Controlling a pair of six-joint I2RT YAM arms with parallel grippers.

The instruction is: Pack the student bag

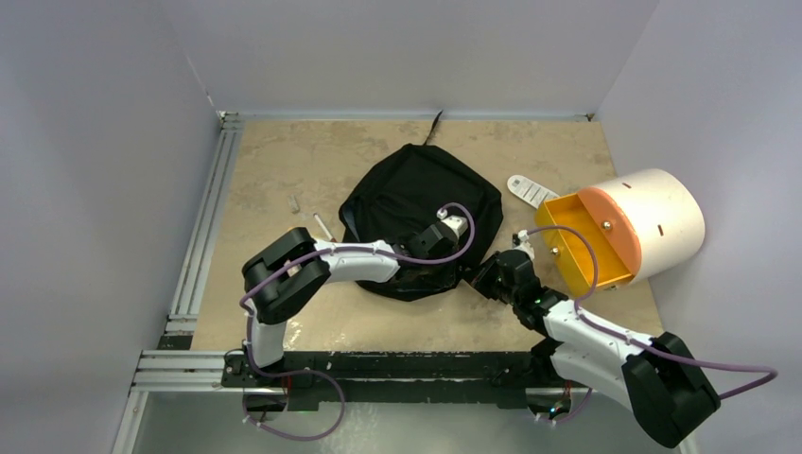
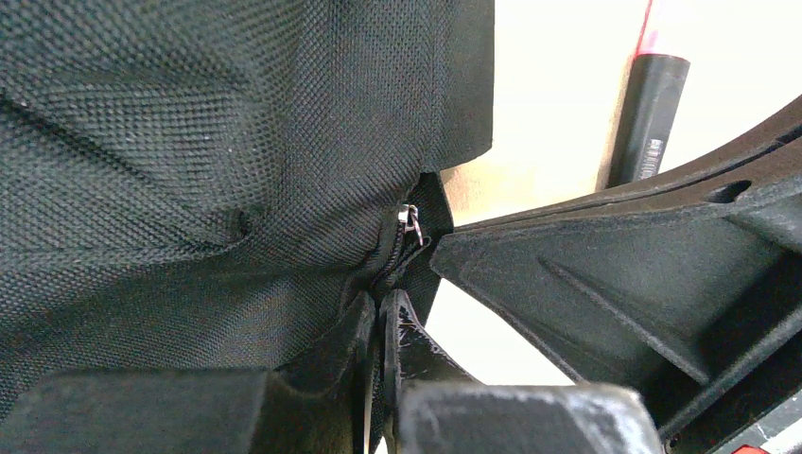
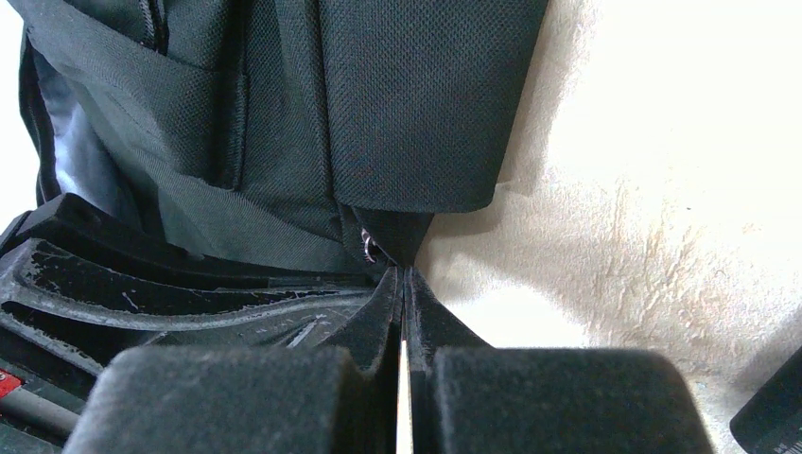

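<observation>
The black bag lies open-shaped and crumpled mid-table. A small metal zipper pull sits at its corner. My left gripper is shut at the zipper, just below the pull, with thin dark tape along its fingertips; whether it grips it is unclear. My right gripper is shut at the same corner, its tips just below the zipper pull; nothing clearly shows between its fingers. The two grippers are very close together.
A cream, orange and yellow container with open compartments stands at the right, a white strip-shaped item behind it. Thin pens or sticks and a small piece lie left of the bag. The back-left table is clear.
</observation>
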